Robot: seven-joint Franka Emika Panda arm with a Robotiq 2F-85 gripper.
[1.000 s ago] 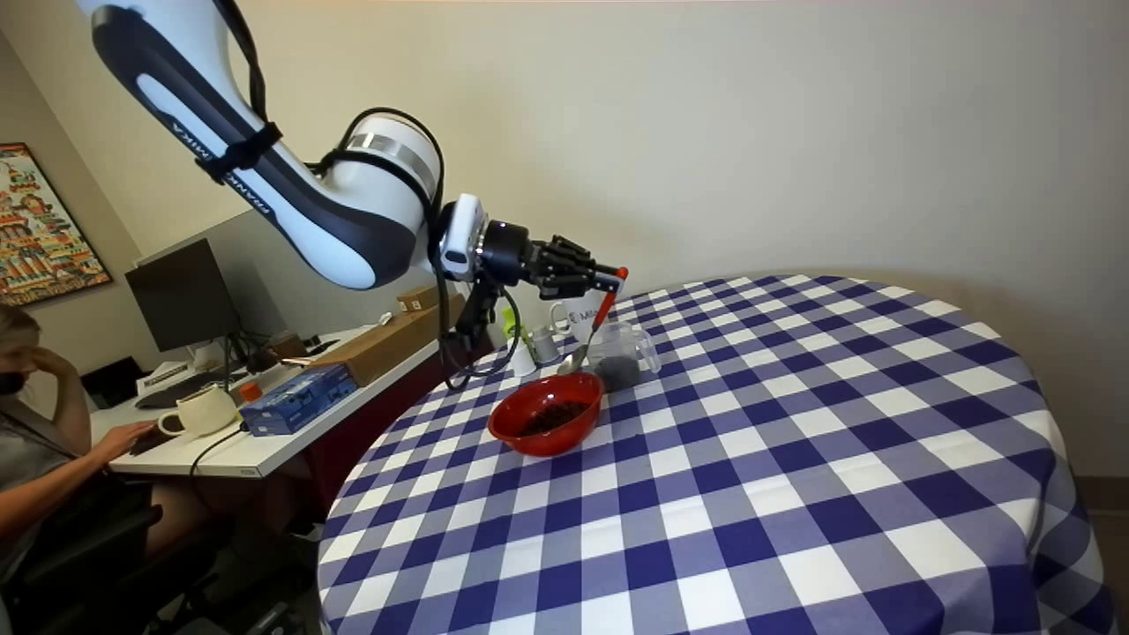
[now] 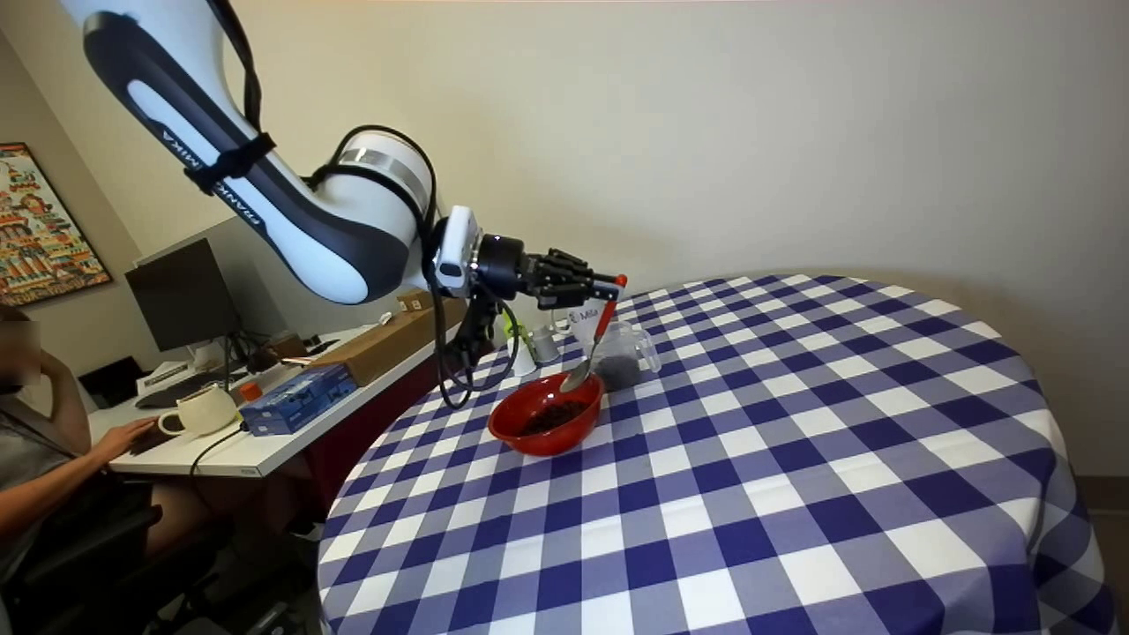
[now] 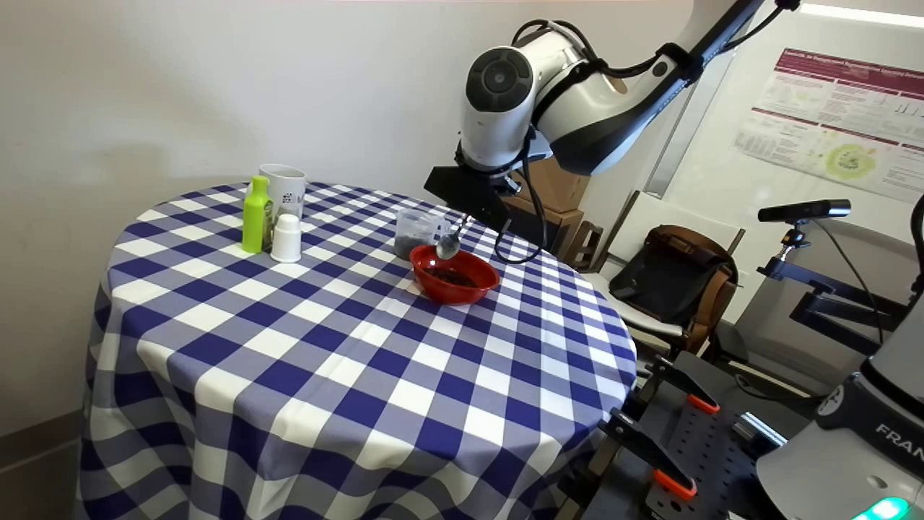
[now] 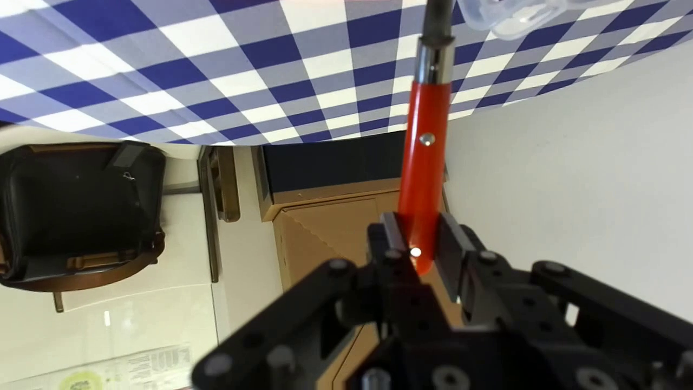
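Note:
A spoon with a red handle (image 4: 425, 149) is held near the handle's end, my gripper being shut on it. Its metal bowl end (image 2: 576, 376) points down at the far rim of a red bowl (image 2: 550, 444); whether it touches the rim I cannot tell. Dark small bits (image 2: 553, 416) lie in that bowl. Just behind it stands a clear pitcher (image 2: 622, 360) with dark contents at its bottom. From the other side, the spoon's head (image 3: 447, 246) shows above the bowl's opening, near the pitcher.
A green bottle (image 3: 255, 217), a white shaker (image 3: 286, 238) and a white mug (image 3: 284, 186) stand together on the checkered tablecloth (image 3: 346, 347). Much of the table is clear. A cable loop (image 2: 455, 393) hangs from the arm beside the bowl.
My gripper has moved down a little with the spoon, and the spoon's head is lower, at the bowl's rim. Bowl and pitcher have stayed in place.

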